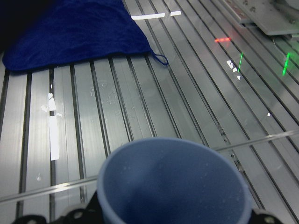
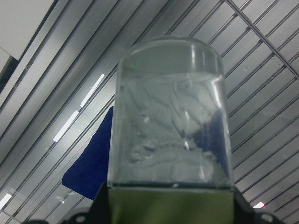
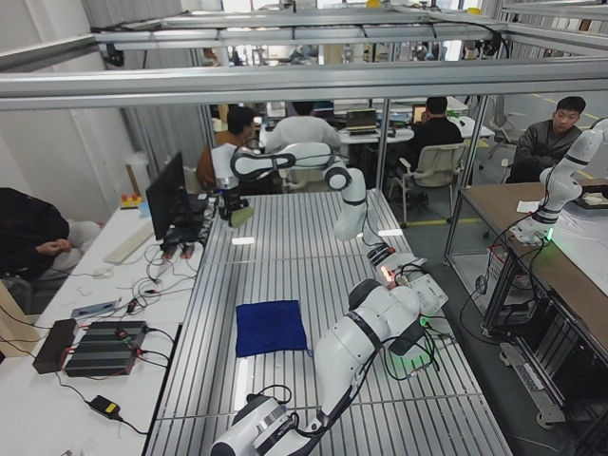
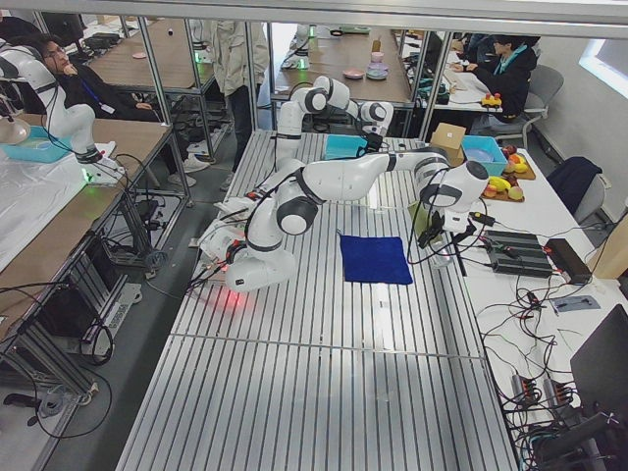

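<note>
A dark blue cloth (image 3: 271, 328) lies flat on the slatted metal table (image 3: 218, 418), also seen in the camera right view (image 4: 377, 259). In the left wrist view a light blue cup (image 1: 173, 182) fills the bottom centre, held at my left gripper, whose fingers are mostly hidden behind it. In the right wrist view a clear container with a green base (image 2: 170, 126) is held at my right gripper, above the table, with part of the cloth (image 2: 88, 163) beyond it; those fingers are mostly hidden too.
Monitor, power units (image 3: 104, 347) and cables crowd the white side table. Blue bins (image 4: 481, 155) and a fruit board stand by the far end. The table around the cloth is clear apart from both arms' bases.
</note>
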